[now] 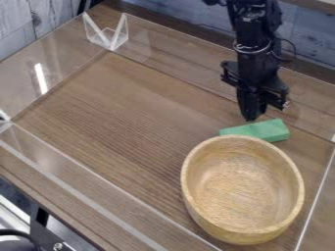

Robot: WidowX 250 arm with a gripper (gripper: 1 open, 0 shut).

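My black gripper [254, 104] hangs from the top right, just above and behind a mint-green block [256, 130] lying on the wooden table [105, 137]; its fingers point down, and whether anything is between them is hard to make out. Below the block, a large round tan bowl [242, 190] stands at the lower right.
A clear plastic holder [108, 31] stands at the back left. The left and middle of the table are bare. Table edges run along the left and bottom left, with a raised back edge at top right.
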